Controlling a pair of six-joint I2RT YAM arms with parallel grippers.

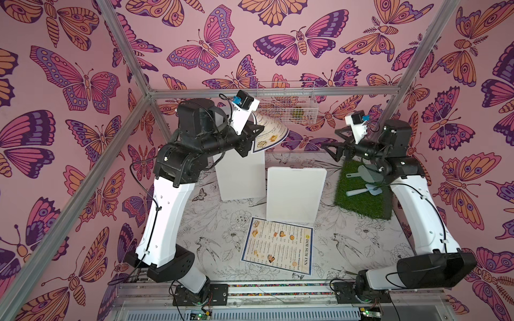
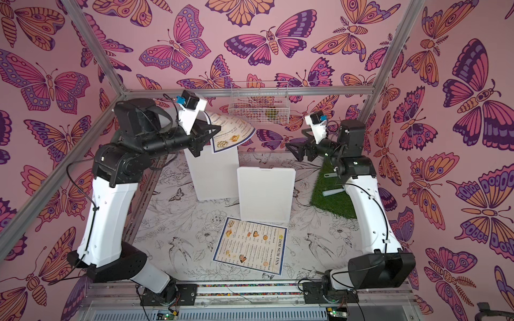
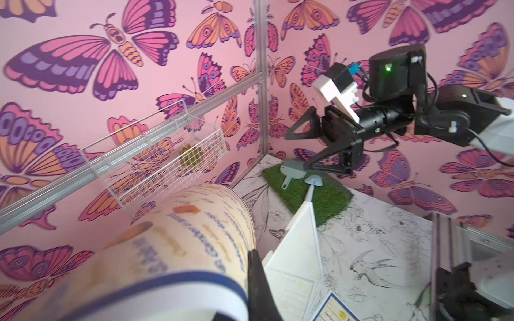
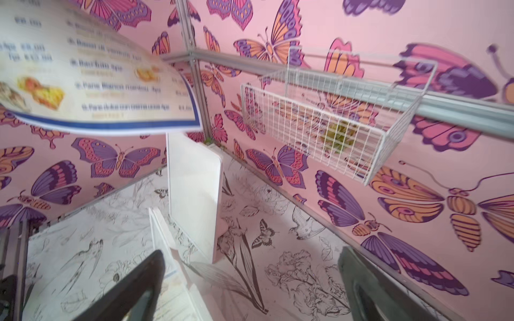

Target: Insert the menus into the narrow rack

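Observation:
My left gripper (image 1: 251, 133) is raised at the centre-left, shut on a menu (image 1: 270, 133) that bends and hangs toward the back wall; in the left wrist view it curls over the fingers. The narrow wire rack (image 4: 321, 128) hangs on the back rail, right of and beyond this menu. My right gripper (image 1: 334, 144) stands open in the air at the right, empty, fingers blurred in its wrist view. Another menu (image 2: 249, 246) lies flat at the table's front. A white upright board (image 1: 293, 195) stands behind it, and a second white board (image 1: 240, 176) stands farther back at the left.
A green turf mat (image 1: 361, 206) with utensils (image 3: 312, 182) lies at the right under my right arm. The frame rail (image 1: 187, 93) runs along the back wall. Bare table (image 1: 342, 246) shows at the front sides.

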